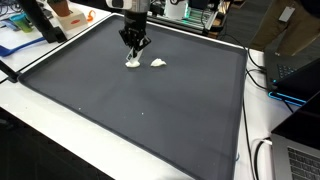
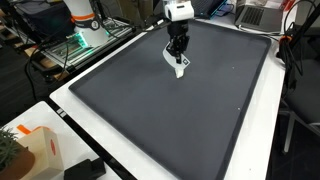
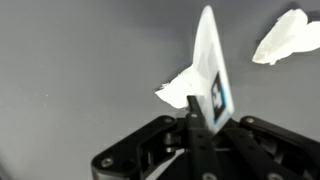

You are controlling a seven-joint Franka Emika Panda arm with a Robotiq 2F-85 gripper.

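Note:
My gripper is shut on a white sheet-like piece (image 3: pixel 207 50), perhaps paper or cloth, that stands up from between the fingers toward the camera. A dark mark shows on this held piece. Below it a crumpled white piece (image 3: pixel 178 88) lies on the dark table; whether the two touch, I cannot tell. A second loose white piece (image 1: pixel 158 63) rests a short way to the right in the first exterior view. In the second exterior view the held piece (image 2: pixel 172 57) hangs under the gripper (image 2: pixel 178 46), low over the table.
The dark tabletop (image 1: pixel 140 108) is mostly bare toward the front and right. Along its right side are a laptop (image 1: pixel 300 160) and cables. An orange item (image 1: pixel 68 18) and clutter stand at the back left. A potted plant (image 2: pixel 12 155) is at the near left of the second exterior view.

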